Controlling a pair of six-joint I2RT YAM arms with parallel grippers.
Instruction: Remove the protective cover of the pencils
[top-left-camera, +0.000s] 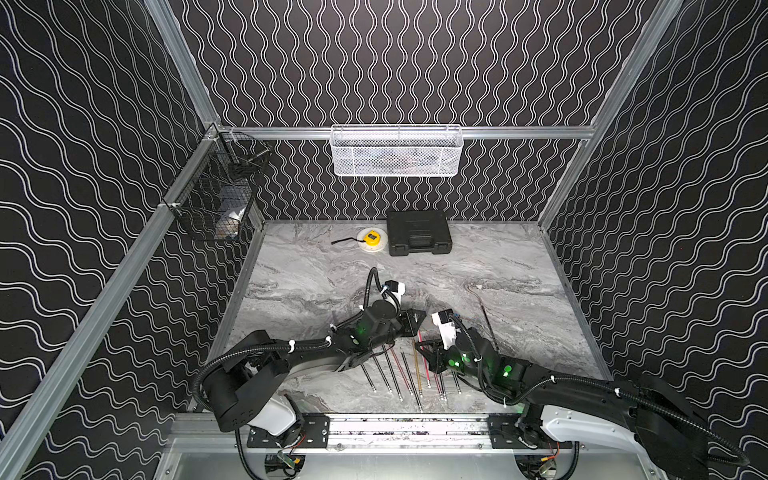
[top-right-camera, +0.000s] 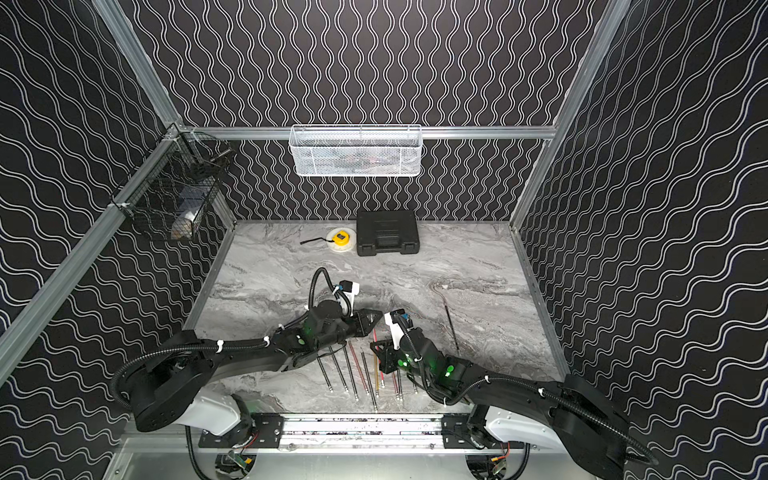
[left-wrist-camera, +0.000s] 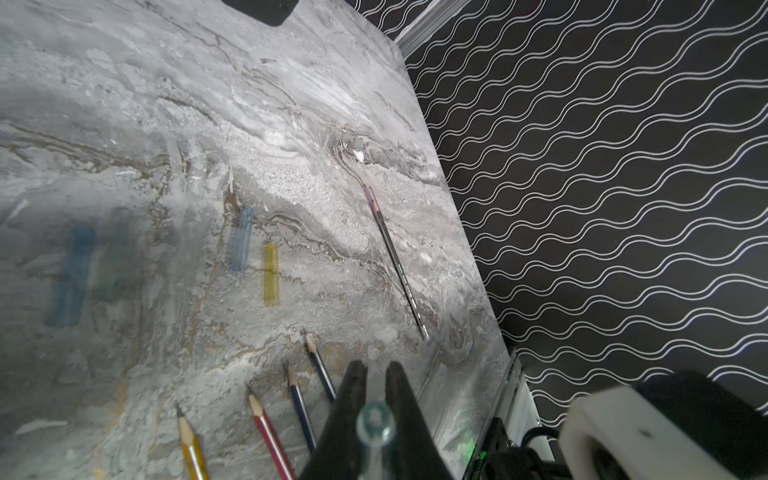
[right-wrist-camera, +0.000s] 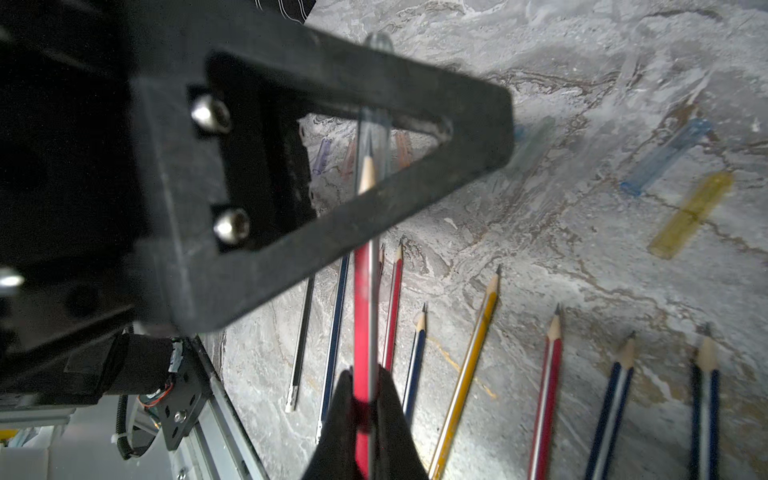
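Note:
My right gripper is shut on a red pencil (right-wrist-camera: 365, 304), which points up toward the left gripper. Around its sharpened tip is a clear cover (right-wrist-camera: 376, 140), partly hidden behind the left gripper's dark finger (right-wrist-camera: 472, 120). In the left wrist view, my left gripper is shut on this clear cover, whose round end faces the camera. On the table lie several bare-tipped pencils, among them a yellow pencil (right-wrist-camera: 472, 360), another red pencil (right-wrist-camera: 548, 384) and a dark blue pencil (right-wrist-camera: 616, 400).
Loose covers lie beyond the pencil row, including a blue cover (right-wrist-camera: 665, 156) and a yellow cover (right-wrist-camera: 692, 214). A dark pencil with a pinkish cover (left-wrist-camera: 396, 260) lies apart at the right. A black case (top-left-camera: 419, 232) and tape measure (top-left-camera: 372, 237) stand at the back.

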